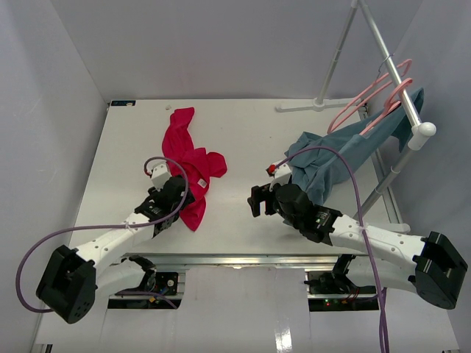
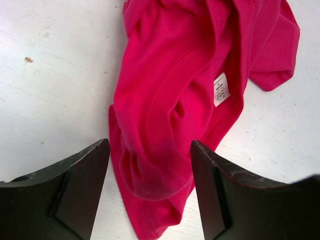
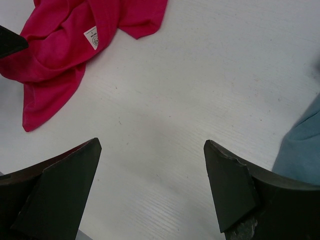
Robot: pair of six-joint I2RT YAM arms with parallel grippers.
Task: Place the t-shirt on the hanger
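A crumpled red t-shirt (image 1: 193, 154) lies on the left half of the table, with a white label showing in both wrist views. My left gripper is open just above its lower part, with a bunched fold (image 2: 157, 177) between and below the fingertips. My right gripper (image 1: 261, 197) stands open over bare table right of the red shirt; nothing shows between its fingers. Pink hangers (image 1: 397, 95) hang on a white rack (image 1: 379, 40) at the right.
A blue-grey cloth (image 1: 331, 165) drapes from the rack's hangers down onto the table behind my right gripper. The middle and back of the white table (image 1: 243, 132) are clear. Grey walls bound the table.
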